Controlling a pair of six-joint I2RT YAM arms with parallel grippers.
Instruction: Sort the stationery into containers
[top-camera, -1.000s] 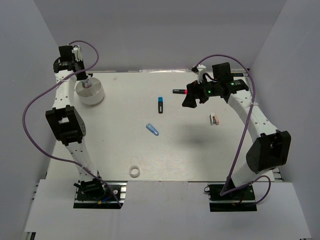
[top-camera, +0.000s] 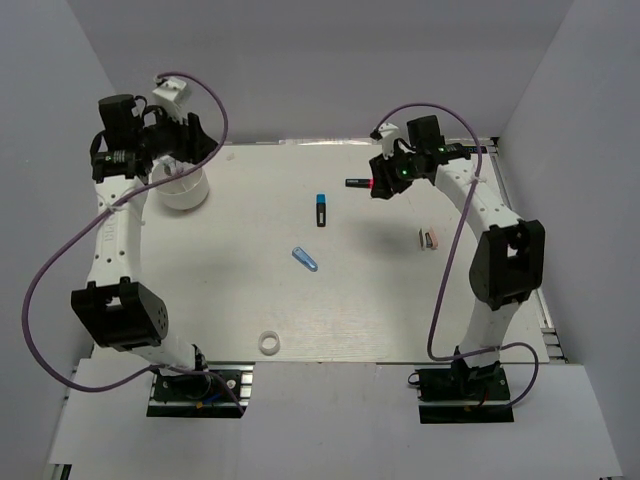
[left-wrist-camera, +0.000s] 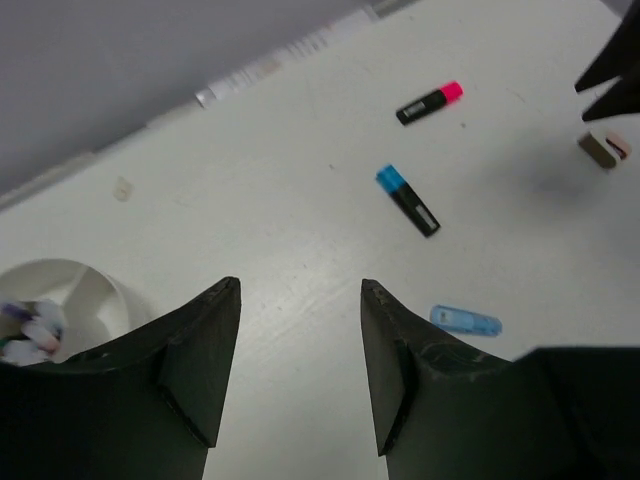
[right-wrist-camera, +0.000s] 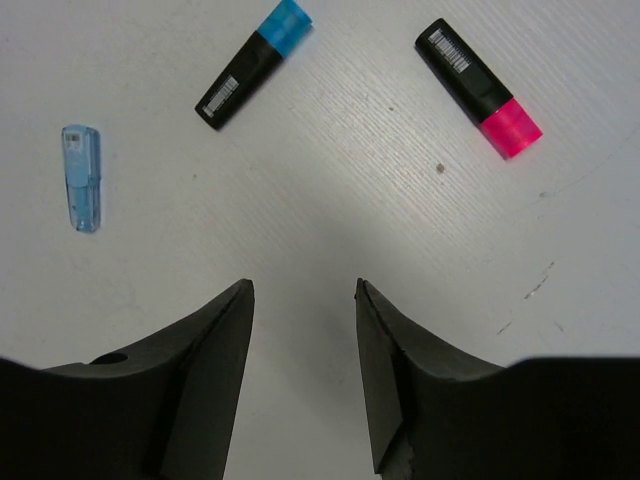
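Right of a white round container (top-camera: 182, 197) at the back left hangs my left gripper, its fingers apart and empty. Small items (left-wrist-camera: 35, 330) lie inside that container. My right gripper is above the table at the right, also open, nothing between its fingers. Beyond it lies a black highlighter with a pink cap (right-wrist-camera: 472, 85). A black highlighter with a blue cap (top-camera: 321, 210) rests mid-table. Nearer the front is a translucent blue correction tape or similar slim item (top-camera: 305, 259). A small brownish-pink block (top-camera: 428, 239) sits at the right.
A roll of white tape (top-camera: 269, 343) lies near the table's front edge. Purple cables (top-camera: 62, 250) loop alongside both arms. Much of the table's left and front surface is clear.
My left gripper has swung rightward from above the container. My right gripper has shifted slightly back and left, close to the pink-capped highlighter. The loose table items have not moved.
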